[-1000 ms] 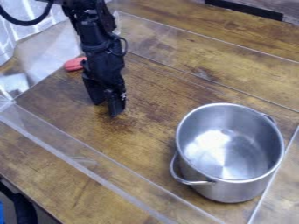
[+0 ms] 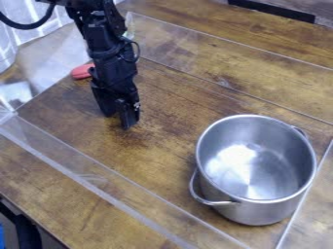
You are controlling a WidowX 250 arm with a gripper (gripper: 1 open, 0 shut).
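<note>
My black gripper point(image 2: 115, 105) hangs low over the wooden table point(image 2: 156, 185), left of centre, pointing down with its tip at or just above the surface. Its fingers are dark and blurred together, so I cannot tell how they stand or whether anything is between them. A red object point(image 2: 81, 71) lies behind the arm at the left, partly hidden by it.
A large steel pot point(image 2: 254, 170) with side handles stands at the right front. Clear plastic strips or sheets run along the left and across the front. The middle and back right of the table are clear.
</note>
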